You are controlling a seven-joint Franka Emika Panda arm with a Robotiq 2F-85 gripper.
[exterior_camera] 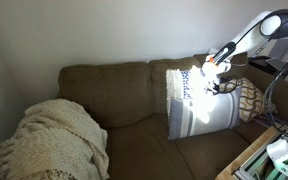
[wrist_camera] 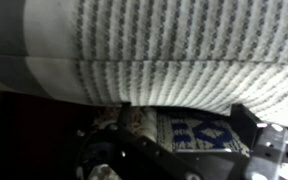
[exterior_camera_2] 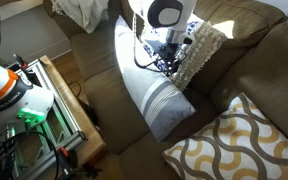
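A white and grey striped pillow (exterior_camera: 202, 116) leans against the sofa's backrest, and its ribbed face (wrist_camera: 174, 45) fills the upper part of the wrist view. At the pillow's upper edge hangs my gripper (exterior_camera_2: 167, 62), close to the fabric. In the wrist view the gripper is open, its fingers spread to either side of the pillow's lower border in that view. No fabric shows clearly pinched between them. Whether the fingertips touch the pillow cannot be told.
A cream fringed pillow with a blue pattern (exterior_camera_2: 197, 52) lies behind the striped pillow. Next to it rests a yellow and grey patterned pillow (exterior_camera_2: 234, 143). A bulky cream blanket (exterior_camera: 54, 143) covers the sofa's other end. The middle seat (exterior_camera: 129, 140) is clear.
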